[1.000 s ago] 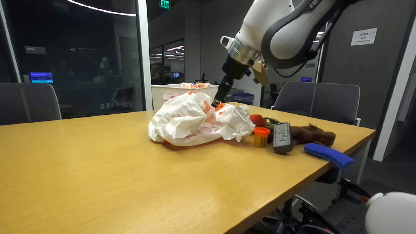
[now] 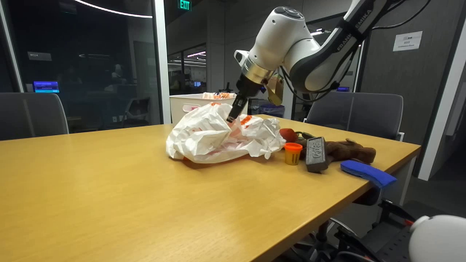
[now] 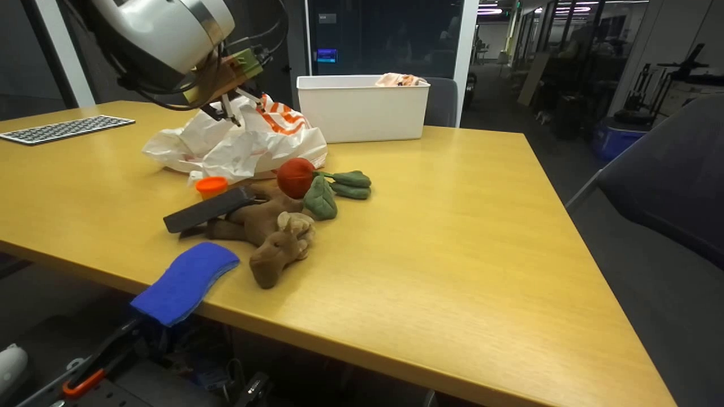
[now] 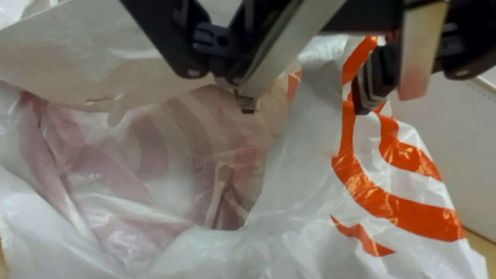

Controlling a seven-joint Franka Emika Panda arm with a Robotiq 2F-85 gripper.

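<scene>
A crumpled white plastic bag with orange print [image 2: 205,135] lies on the table, its mouth gaping toward the wrist camera. My gripper is over that mouth with its fingers apart. One fingertip [image 4: 247,106] is at the bag's opening, while the other fingertip [image 4: 365,100] stands over the orange-printed outer side. A fold of the bag's wall [image 4: 311,116] rises between them, not visibly pinched. In the second exterior view, the bag [image 3: 237,146] sits under the gripper [image 3: 248,115]. The bag's inside is only partly visible.
A white bin [image 3: 366,108] stands behind the bag. Close by lie an orange-lidded tub [image 2: 293,155], a dark eraser block [image 2: 316,153], a brown plush animal [image 3: 261,220], a red plush with green leaves [image 3: 296,177] and a blue cloth [image 3: 183,278] over the edge. A keyboard [image 3: 64,129] is far left.
In the first exterior view, my gripper has moved left, and its tip is slightly lower at the bag's opening. The bag and the other objects look unmoved.
</scene>
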